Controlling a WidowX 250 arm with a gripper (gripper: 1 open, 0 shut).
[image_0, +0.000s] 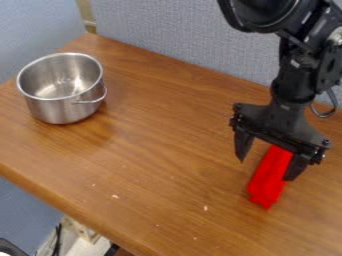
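Note:
On the right of the wooden table lies a long red object (267, 182), partly covered by my gripper. The black gripper (278, 150) hangs open over it, its fingers spread to either side of the object's upper part. Whether they touch it is hard to tell. A steel pot (63, 95) with side handles stands at the upper left of the table, well away from the gripper.
The middle and front left of the wooden table (147, 180) are clear. Grey padded walls run behind it and at the left. Some cables and a small frame show beyond the lower left edge.

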